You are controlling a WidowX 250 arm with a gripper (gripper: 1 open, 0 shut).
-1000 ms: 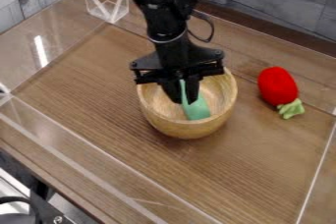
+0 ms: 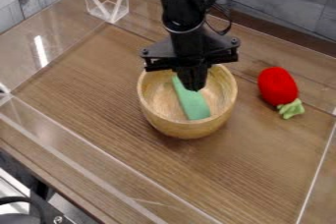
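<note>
My black gripper (image 2: 188, 57) hangs over the back half of a wooden bowl (image 2: 188, 127) in the middle of the table. It looks shut, with nothing visible between its fingers. A light green elongated object (image 2: 194, 102) lies inside the bowl, below and in front of the gripper; its far end is close to the fingers.
A red object with green leaves (image 2: 277, 86) lies to the right of the bowl. A clear plastic piece (image 2: 110, 7) sits at the back left. The wooden table (image 2: 79, 120) is clear at left and front. A dark cable lies at the bottom left corner.
The gripper has risen and moved toward the back, away from the green object. The green object lies slightly further left in the bowl.
</note>
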